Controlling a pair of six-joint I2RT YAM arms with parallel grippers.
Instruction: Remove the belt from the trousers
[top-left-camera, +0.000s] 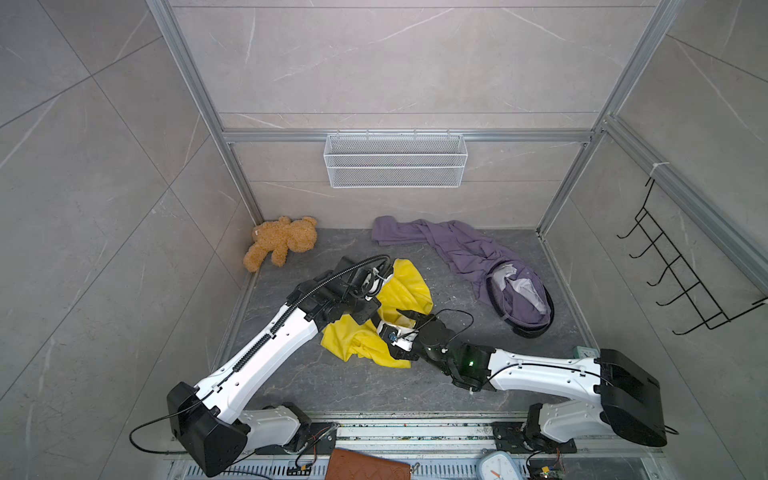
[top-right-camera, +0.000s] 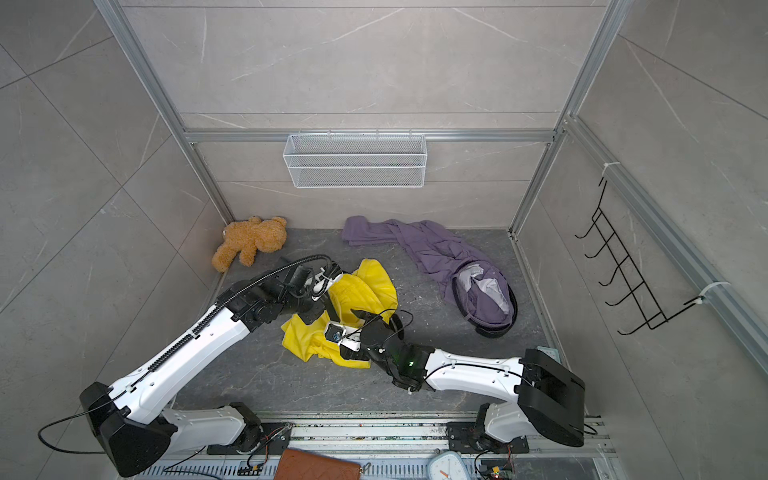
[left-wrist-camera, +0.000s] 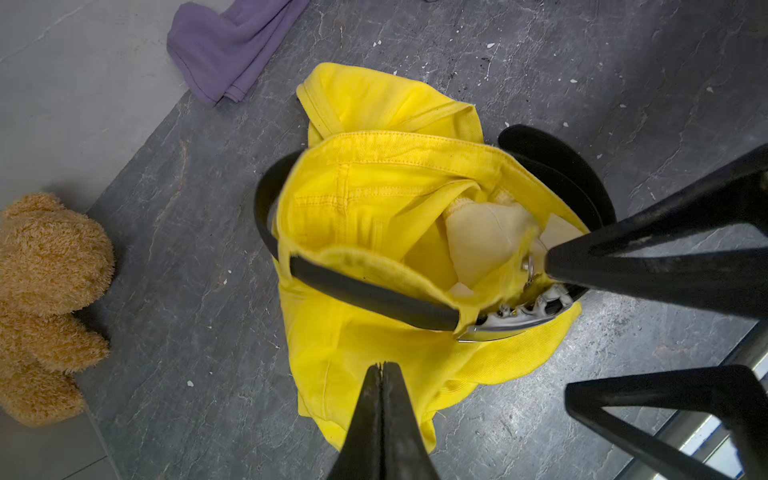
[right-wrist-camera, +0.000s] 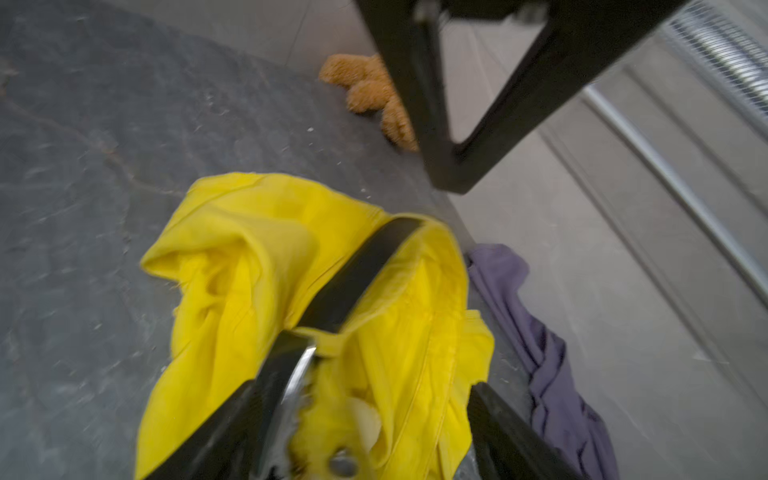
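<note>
Yellow trousers (left-wrist-camera: 336, 344) lie bunched on the floor, their waist gaping toward the left wrist camera. A black belt (left-wrist-camera: 372, 297) runs through the loops, its metal buckle (left-wrist-camera: 512, 320) at the front and a black end (left-wrist-camera: 560, 172) curling outside the waistband. My left gripper is shut with nothing between its fingers; in that view its tips appear below the belt, which lies outside them. The right gripper is open, its fingers apart on either side of the buckle area as seen. Whether they touch cloth or buckle cannot be told.
A teddy bear (top-left-camera: 280, 238) sits in the back left corner. Purple trousers (top-left-camera: 456, 248) with a black belt (top-left-camera: 532, 329) lie to the right. A white mesh basket (top-left-camera: 396, 160) and a black hook rack (top-left-camera: 688, 272) hang on the walls. The front floor is clear.
</note>
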